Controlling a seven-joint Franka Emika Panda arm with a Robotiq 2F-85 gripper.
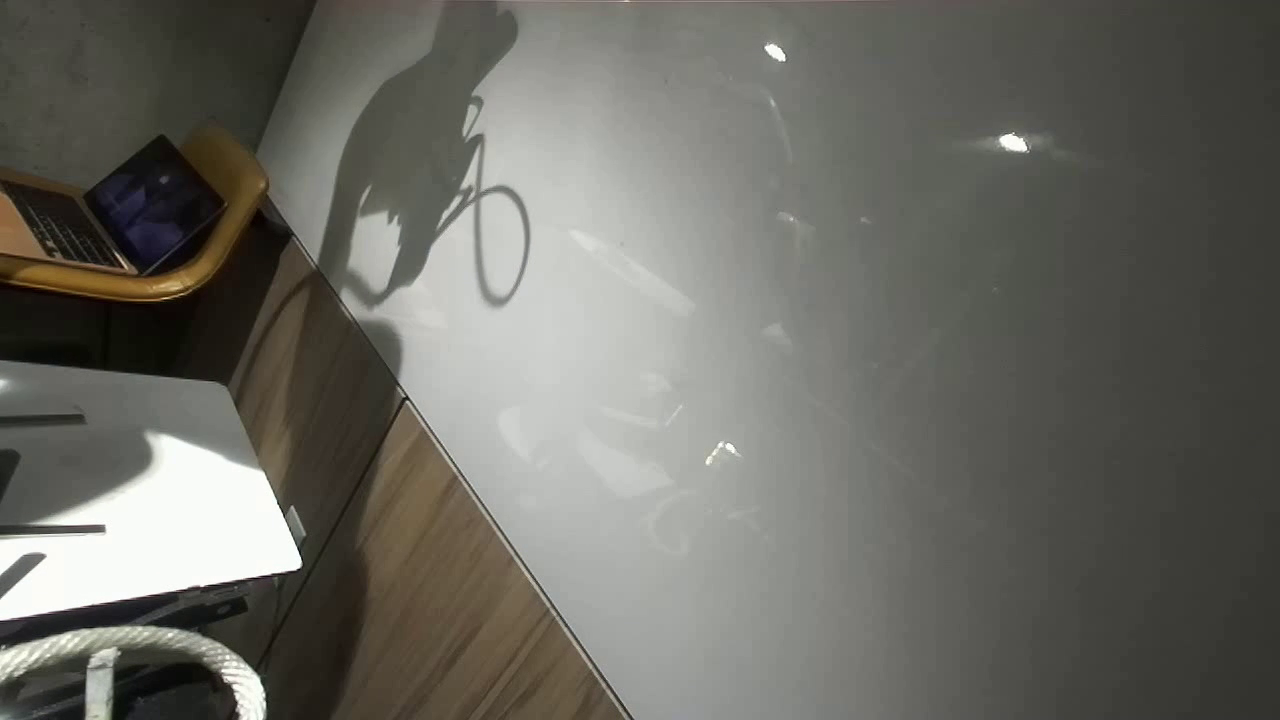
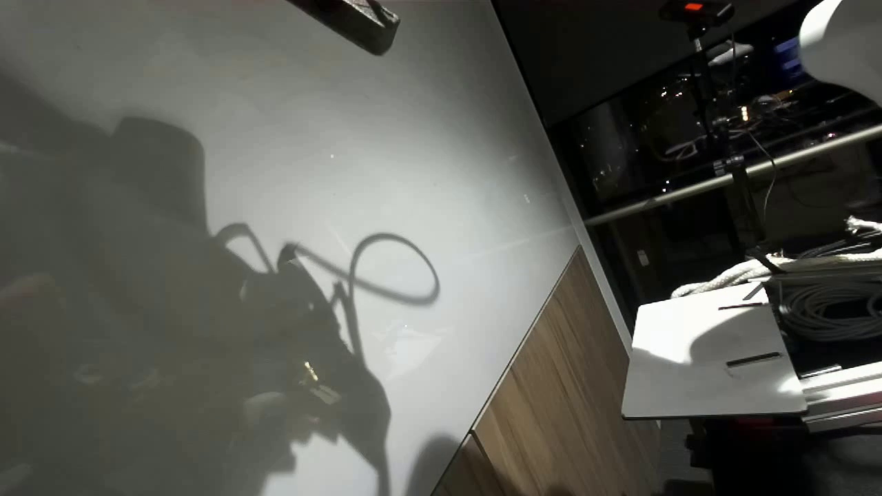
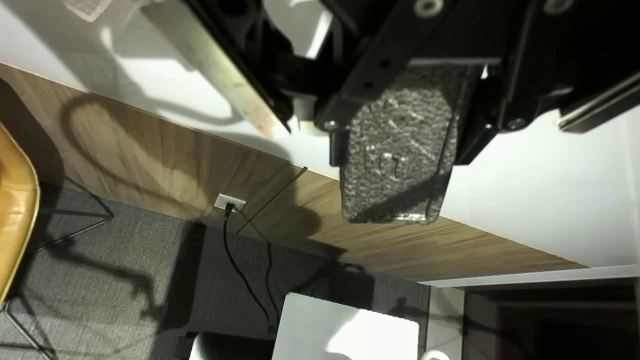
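A grey, rough-textured block, like a board eraser, sticks out from between the fingers in the wrist view. My gripper is shut on it, with dark fingers on both sides. In exterior view 2, the end of what looks like the same block enters from the top edge, in front of the whiteboard. Whether it touches the board cannot be told. Exterior view 1 shows the board surface with reflections and the arm's shadow, but neither gripper nor block.
Wood panelling borders the whiteboard. A white-topped table stands close by, with rope near it. A laptop rests on a yellow chair. A cable is plugged into a wall outlet.
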